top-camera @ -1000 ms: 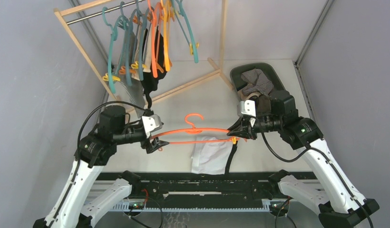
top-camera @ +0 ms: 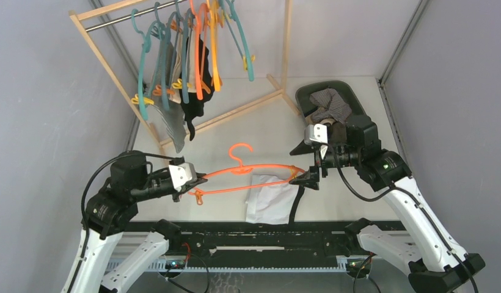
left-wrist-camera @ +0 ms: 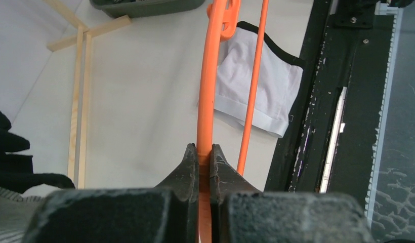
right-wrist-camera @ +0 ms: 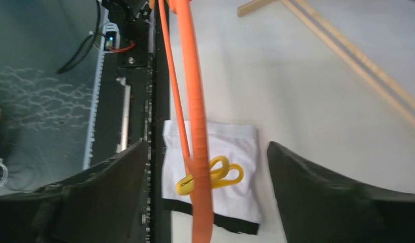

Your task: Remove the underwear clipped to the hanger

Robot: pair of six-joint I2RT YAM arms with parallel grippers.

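An orange hanger (top-camera: 260, 166) hangs level above the table, its hook pointing toward the rack. My left gripper is shut on the hanger's left arm. At the other end my right gripper (top-camera: 307, 161) stands open, with the hanger's right arm (right-wrist-camera: 198, 126) passing between its spread fingers without being gripped. A yellow clip (right-wrist-camera: 218, 177) sits on that right arm, and an orange clip (top-camera: 199, 196) dangles at the left end; neither shows cloth in it. White underwear with a black waistband (top-camera: 269, 200) lies flat on the table beneath the hanger.
Several hangers, some with clothes (top-camera: 196, 85), hang from the wooden rack (top-camera: 95, 49) at the back left. A green basket (top-camera: 304, 97) of clothes stands at the back right. The table (top-camera: 352, 195) is clear right of the underwear.
The left gripper was open around the hanger; now it is closed on it, and both are further left. The right gripper has opened off the hanger's right arm.
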